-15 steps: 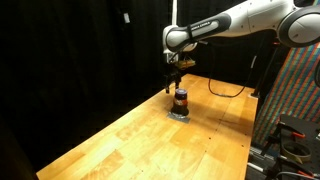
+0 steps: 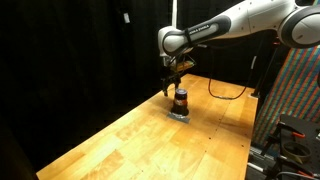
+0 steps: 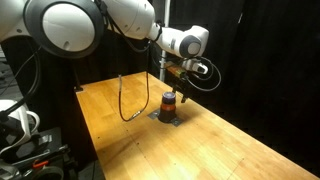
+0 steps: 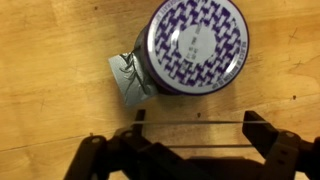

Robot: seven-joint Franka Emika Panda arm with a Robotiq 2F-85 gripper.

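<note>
A dark jar (image 2: 181,103) with a reddish band stands upright on the wooden table. Seen from above in the wrist view, its purple-and-white patterned lid (image 4: 198,42) lies just beyond my fingertips. Under and beside the jar is a flat grey metallic piece (image 4: 130,78). My gripper is open, its dark fingers spread wide and the jar not between them. Two thin pale lines run across from finger to finger; what they are I cannot tell. In the second exterior view the gripper (image 3: 176,88) hovers close above and behind the jar (image 3: 168,106).
Bare wooden table (image 2: 125,140) surrounds the jar, with wide free room towards the left and front. Black curtains (image 2: 80,60) hang behind. A dark cable (image 3: 121,95) loops down from the arm.
My gripper has come down slightly over the last second. The jar and the grey piece have stayed where they were.
</note>
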